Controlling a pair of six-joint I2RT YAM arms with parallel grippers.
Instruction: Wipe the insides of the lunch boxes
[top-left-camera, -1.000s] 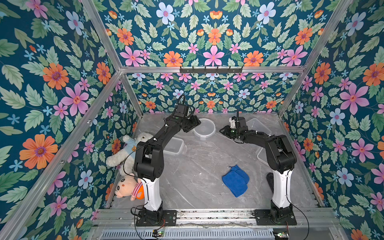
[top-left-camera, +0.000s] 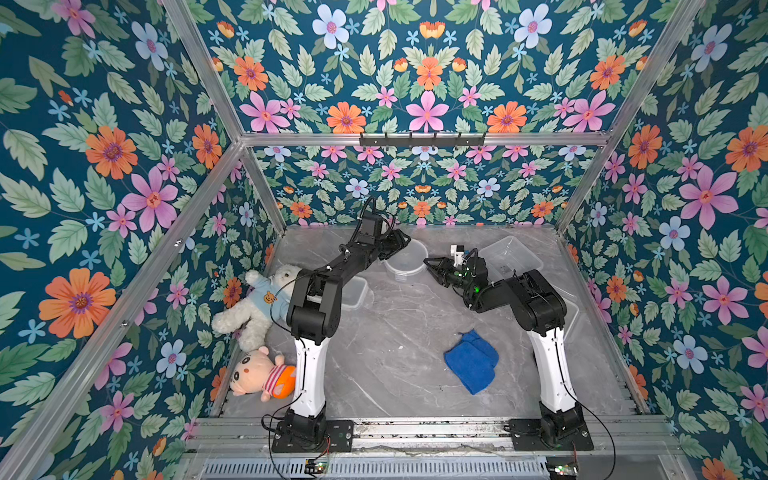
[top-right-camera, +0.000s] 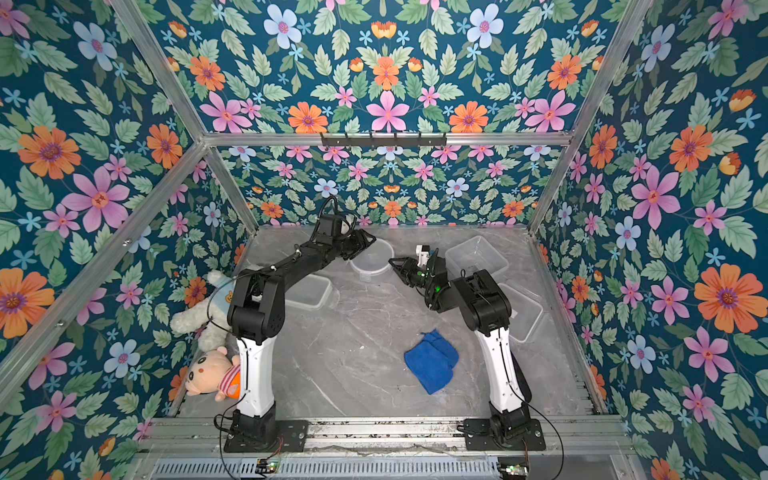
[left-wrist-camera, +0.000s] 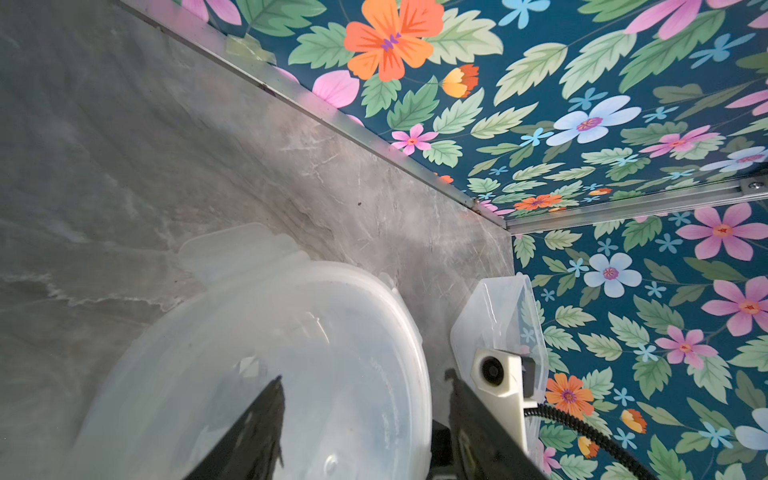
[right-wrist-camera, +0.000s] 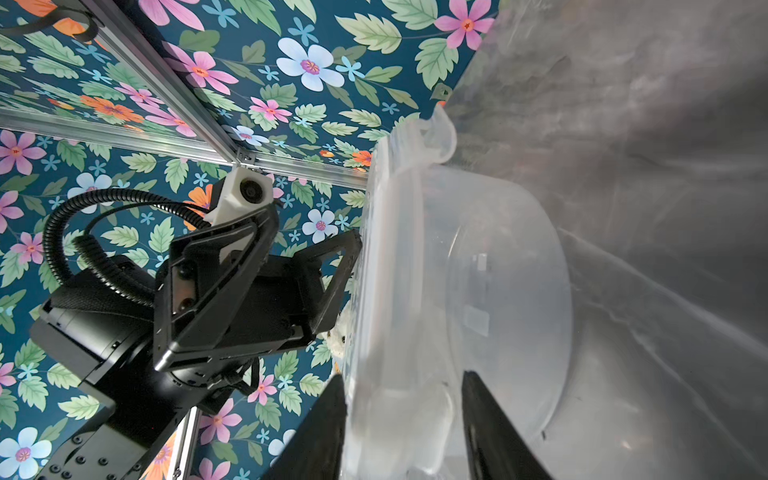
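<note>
A round clear lunch box (top-left-camera: 408, 259) with side tabs stands near the back middle of the table; its tab (right-wrist-camera: 436, 140) sticks out in the right wrist view. I cannot tell whether a lid covers it. At its left rim, my left gripper is open, fingers spread over the translucent plastic. From the right comes my right gripper, its fingers parted, with the box's side visible between them; contact is unclear. A folded blue cloth (top-left-camera: 472, 362) lies on the front right area. Other clear boxes are a left one (top-right-camera: 310, 293), a back-right one (top-right-camera: 477, 254) and a right one (top-right-camera: 524, 316).
A white plush bear (top-left-camera: 268, 304) and a pink doll (top-left-camera: 256, 373) lie along the left side. The right arm partly covers the right-hand boxes in the top left view. Bare grey table (top-left-camera: 384, 360) stretches across the middle front.
Both grippers have moved in toward the round box, the left one rightward and the right one leftward. The box has shifted slightly left; the cloth has stayed put.
</note>
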